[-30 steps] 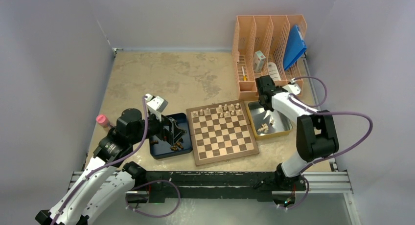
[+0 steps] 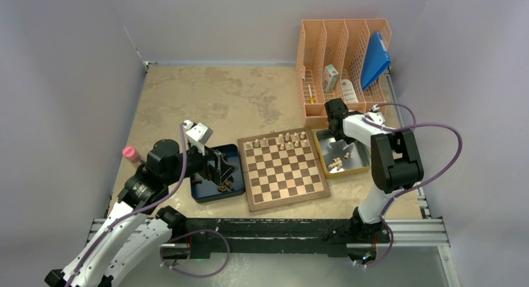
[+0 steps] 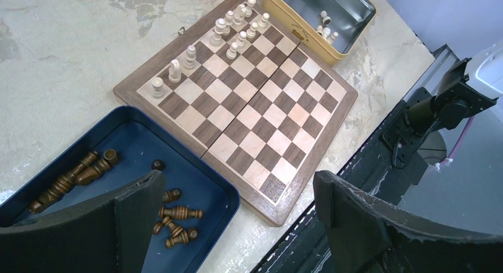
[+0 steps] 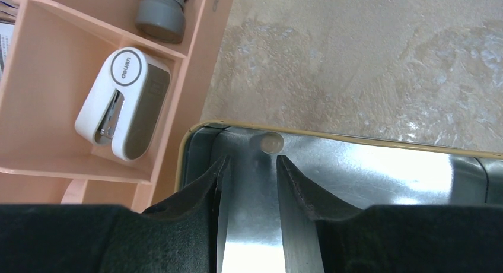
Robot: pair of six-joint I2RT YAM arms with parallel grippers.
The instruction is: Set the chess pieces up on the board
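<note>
The wooden chessboard lies mid-table, with white pieces standing along its far edge and several pawns in front of them. Dark pieces lie in the blue tray. My left gripper is held above that tray, open and empty. Over the far end of the metal tray, my right gripper stands part open. A pale round piece end shows beyond its fingertips by the tray wall, nearer the right finger; nothing is gripped. Other white pieces lie in the tray's near part.
A pink organizer stands close behind the metal tray, holding a white stapler and a blue folder. The table's back left is bare. A pink-capped bottle is by the left arm.
The right forearm has swung somewhat to the left, while its gripper shifts only slightly over the metal tray. My left arm and the pieces on the board look unchanged.
</note>
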